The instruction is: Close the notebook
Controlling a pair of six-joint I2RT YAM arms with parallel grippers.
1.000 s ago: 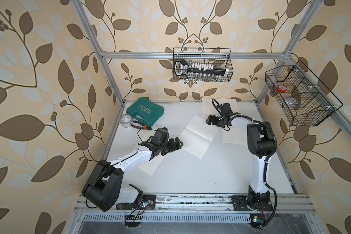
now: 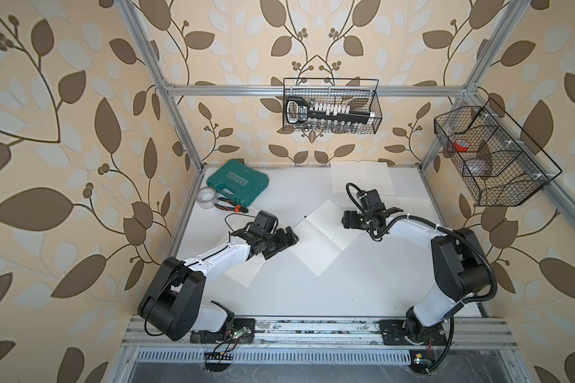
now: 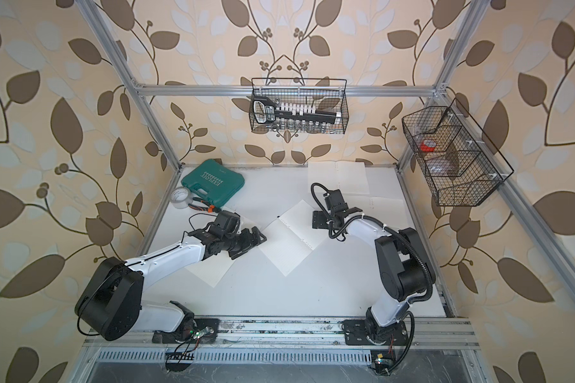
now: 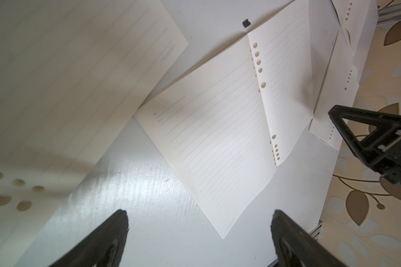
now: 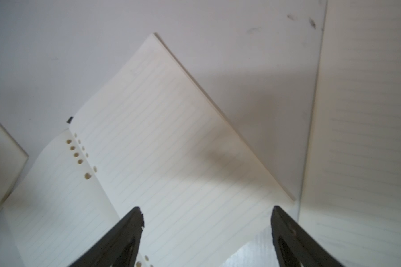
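Observation:
The middle notebook point(image 2: 316, 247) lies open on the white table, its pages turned diagonally. Its spine, with punched holes, shows in both wrist views. At its left corner, in the top left view, hovers my left gripper; its fingers are spread with nothing between them. Over the edge of the notebook's right page point(image 5: 178, 155) is my right gripper, its fingers apart and empty. Whether either gripper touches the paper I cannot tell.
Another open notebook point(image 4: 62, 89) lies under the left arm. One more point(image 2: 373, 175) is at the back, and another point(image 5: 365, 133) is partly behind the right arm. A green case point(image 2: 238, 182) and tape roll point(image 2: 205, 197) stand back left. The table's front is clear.
The middle notebook has shifted toward the front and turned slightly. My right gripper has come forward, its arm swinging out to the right. The left arm has barely moved.

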